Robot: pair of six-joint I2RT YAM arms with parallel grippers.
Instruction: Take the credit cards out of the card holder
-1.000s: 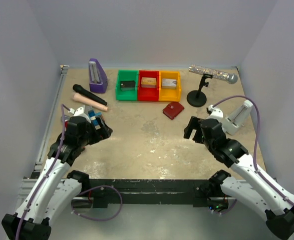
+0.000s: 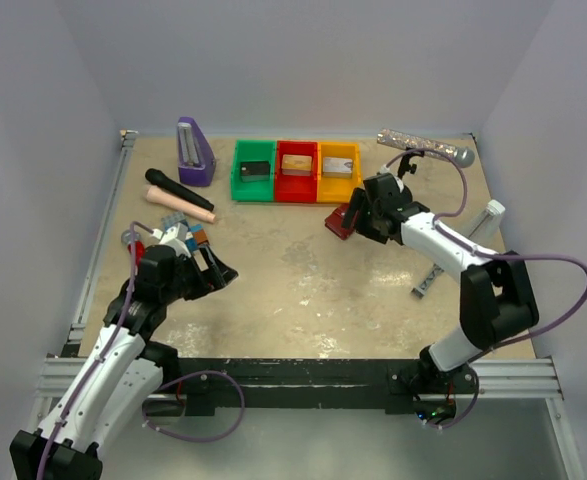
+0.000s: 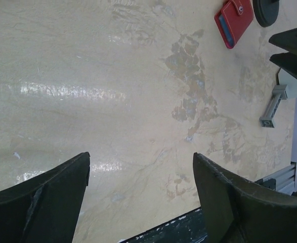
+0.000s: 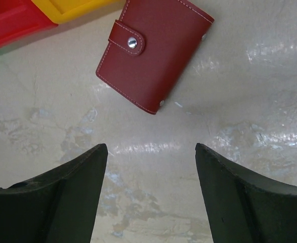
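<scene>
A dark red card holder [image 4: 153,55] with a snapped strap lies closed on the table, just in front of the yellow bin. In the right wrist view it sits beyond the fingertips, and no cards show outside it. My right gripper is over the table close to the holder, fingers apart and empty. From above, the right gripper partly covers the card holder [image 2: 339,221]. My left gripper hangs over bare table on the left side, its fingers spread with nothing between them. The left wrist view catches the holder [image 3: 234,20] at its upper right.
Green [image 2: 253,193], red [image 2: 295,191] and yellow [image 2: 338,190] bins stand at the back, each with something inside. A microphone on a stand [image 2: 428,147] is at the back right. A purple metronome [image 2: 195,160] and dark microphone [image 2: 178,190] stand back left. The table's middle is clear.
The right gripper has moved up and left across the table to the card holder, which lies where it was. My left gripper has shifted slightly to the right.
</scene>
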